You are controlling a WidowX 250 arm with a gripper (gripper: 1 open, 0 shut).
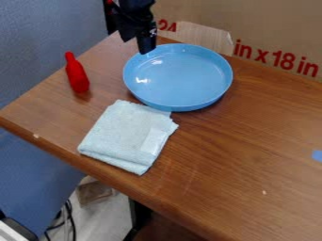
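Note:
My gripper (136,36) is dark and hangs at the top of the view, at the back-left edge of a light blue plate (178,77). Whether its fingers are open or shut is not clear. A red bottle (77,73) stands upright at the left of the table. A folded pale cloth (126,136) lies on the table in front of the plate.
The wooden table (251,160) is mostly clear on the right, with a small blue patch at its right side. A cardboard box (277,28) with red lettering stands behind. The table's near-left edge drops to the floor, where cables show.

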